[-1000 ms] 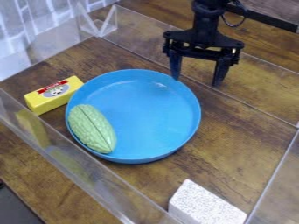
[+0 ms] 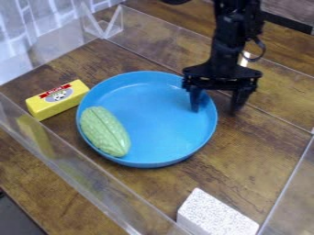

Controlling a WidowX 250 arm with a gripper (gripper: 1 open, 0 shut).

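Note:
My black gripper (image 2: pixel 218 87) is lowered at the right rear rim of a blue bowl (image 2: pixel 147 138), its fingers spread apart, one at the rim and the other just outside it over the wood. Nothing clear shows between them. In the bowl's left part lies a pale green corn-like vegetable (image 2: pixel 105 129).
A yellow butter box (image 2: pixel 54 98) lies left of the bowl. A white speckled block (image 2: pixel 216 215) sits at the bottom right. Clear plastic walls run along the sides. Bare wooden floor (image 2: pixel 252 156) is open to the right.
My gripper has come down and forward from farther back to the bowl's rear right rim. The green vegetable sits a little farther right, and so does the bowl.

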